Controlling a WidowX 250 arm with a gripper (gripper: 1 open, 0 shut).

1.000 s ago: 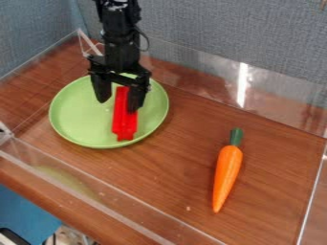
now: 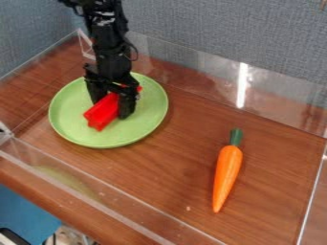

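Note:
A black gripper (image 2: 113,88) hangs over the green plate (image 2: 134,129) at the left of the table, its fingers down around a red block (image 2: 101,113) that lies on the plate at a slant. The gripper is open; whether the fingers touch the block is hard to tell, as the gripper hides part of it. An orange carrot (image 2: 227,174) with a green top lies apart on the right side of the table.
Clear low walls (image 2: 294,113) edge the wooden table (image 2: 179,182). A grey textured wall stands behind. The table between plate and carrot is clear.
Since a second ago the red block has turned from nearly upright in the picture to a slant and shifted left on the plate, with the gripper moving slightly left over it.

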